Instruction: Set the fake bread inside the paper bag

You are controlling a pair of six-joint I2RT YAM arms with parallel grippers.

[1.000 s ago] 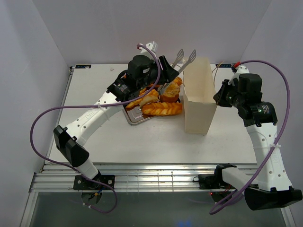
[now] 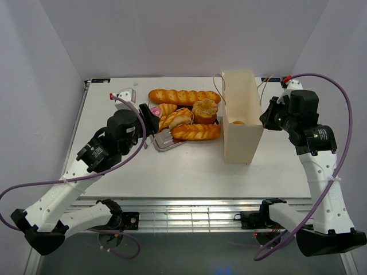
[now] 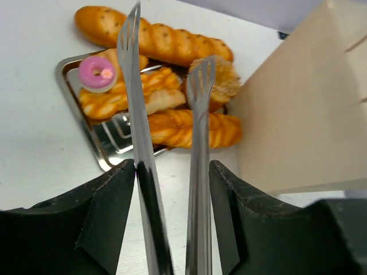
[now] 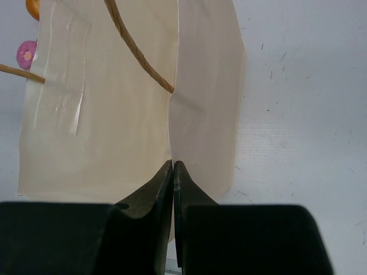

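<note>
My left gripper (image 2: 152,118) has its fingers against the two arms of metal tongs (image 3: 198,172), whose slotted tips are apart and empty, over the breads in the left wrist view. Fake breads crowd a grey tray (image 2: 166,145): a long loaf (image 2: 183,97), a round loaf (image 2: 205,112), a braided loaf (image 2: 196,132), twisted and pale rolls, and a pink donut (image 3: 97,73). To the right stands the paper bag (image 2: 241,143), its mouth up, with an orange piece (image 2: 238,122) inside. My right gripper is shut on the bag's near right rim.
Two twisted handles (image 4: 140,54) stick up from the bag's sides. The white table (image 2: 172,177) is clear in front of the tray and bag. A purple cable (image 2: 54,182) hangs along the left arm.
My left gripper has swung left and nearer with the tongs, from beside the bag to the tray's left. The orange piece now shows inside the bag. The right arm and bag have stayed put.
</note>
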